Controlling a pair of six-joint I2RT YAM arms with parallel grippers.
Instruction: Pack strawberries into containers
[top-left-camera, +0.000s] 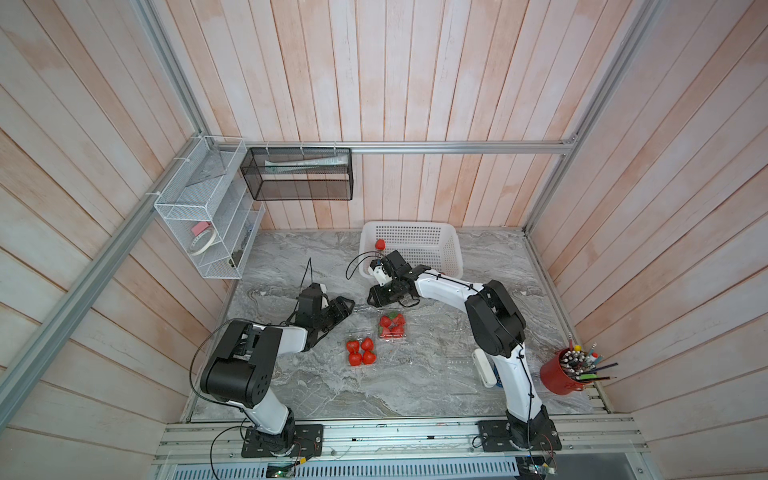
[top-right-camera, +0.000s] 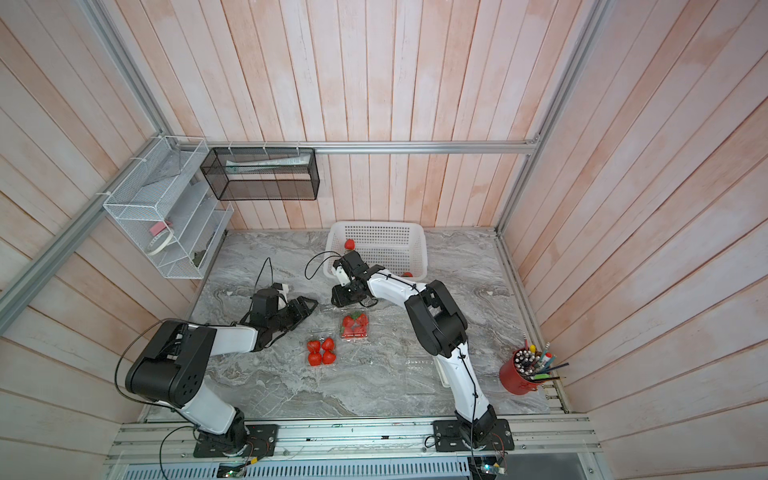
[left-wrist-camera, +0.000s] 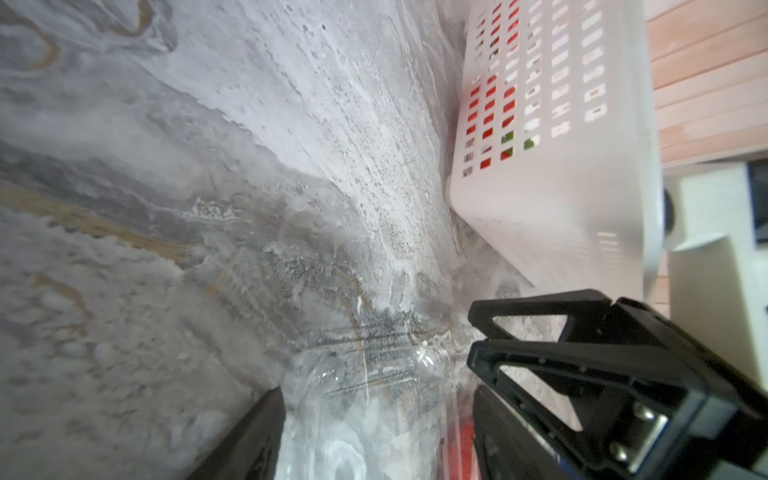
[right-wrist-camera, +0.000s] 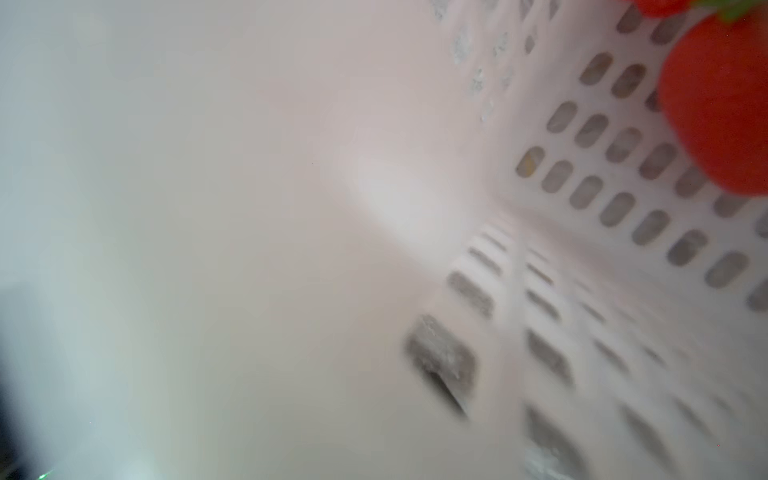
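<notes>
A clear container with strawberries (top-left-camera: 392, 321) sits in the middle of the table. Left of it and nearer the front is a second group of several strawberries (top-left-camera: 361, 352), apparently in another clear container. My left gripper (top-left-camera: 350, 305) is partly open behind these, pointing right; its fingers (left-wrist-camera: 254, 436) stand some way apart. Clear plastic (left-wrist-camera: 376, 400) shows between and beyond them; whether they touch it cannot be told. Close by is my right gripper (top-left-camera: 373, 298), in front of the basket, its two fingers (left-wrist-camera: 552, 304) slightly apart and nothing visible between them. The right wrist view does not show its fingertips.
The white perforated basket (top-left-camera: 448, 240) stands behind the right gripper, with a strawberry (top-left-camera: 380, 245) at its left end. A red pen cup (top-left-camera: 557, 374) is at the far right. Both gripper tips are near each other. The front middle of the table looks mostly clear.
</notes>
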